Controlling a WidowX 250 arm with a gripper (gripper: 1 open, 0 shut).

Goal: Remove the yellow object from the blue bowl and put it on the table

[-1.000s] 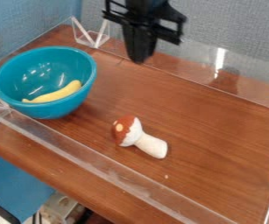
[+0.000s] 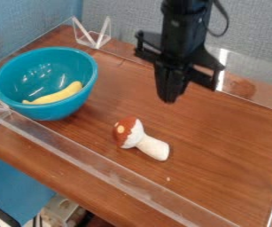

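A yellow banana-shaped object lies inside the blue bowl, against its near inner wall. The bowl stands at the left of the wooden table. To the right of the bowl and apart from it, my black gripper hangs over the back middle of the table, pointing down. Its fingers are shut together, with no gap between them. No object is visible at their tips.
A toy mushroom with a red-brown cap and white stem lies mid-table. Clear plastic brackets are behind and beside the bowl. Low clear walls edge the table. The right side of the table is free.
The gripper has come lower and further right in the view, towards the table. The bowl, the yellow object and the mushroom stay where they were.
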